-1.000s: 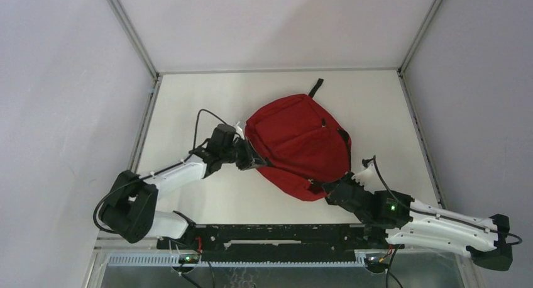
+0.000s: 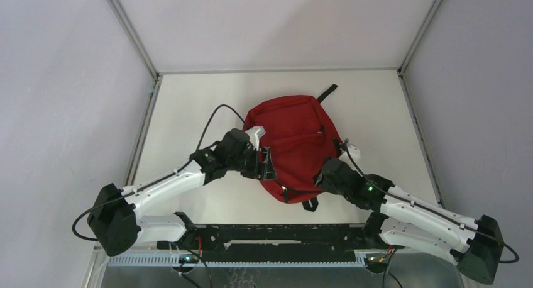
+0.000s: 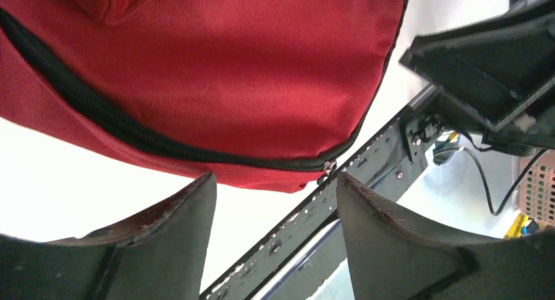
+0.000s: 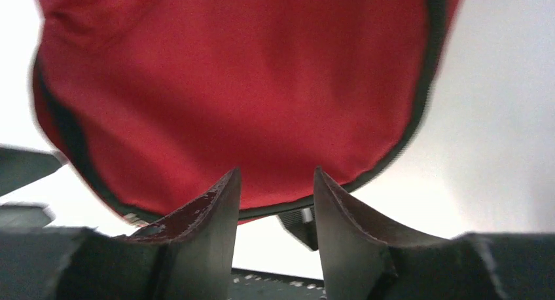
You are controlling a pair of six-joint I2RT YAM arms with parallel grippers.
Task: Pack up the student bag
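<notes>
A red bag (image 2: 289,124) lies flat on the white table, turned somewhat, its black zipper running along the near edge. The metal zipper end (image 3: 329,166) shows at the bag's corner in the left wrist view. Over the bag's left side, my left gripper (image 2: 269,165) is open, with nothing between its fingers. At the lower right of the bag, my right gripper is part open above the zippered edge, and a black strap and white table also show beyond its fingers (image 4: 219,208). No other items for the bag are in view.
A black strap (image 2: 327,93) sticks out at the bag's far end, and a short black strap (image 2: 310,204) at the near end. Bare table (image 2: 201,90) surrounds the bag. A dark rail (image 2: 327,233) bounds the front.
My left gripper has opened and moved right over the bag. My right gripper has moved left. The bag has turned slightly, and its near strap and zipper end have come into clearer view.
</notes>
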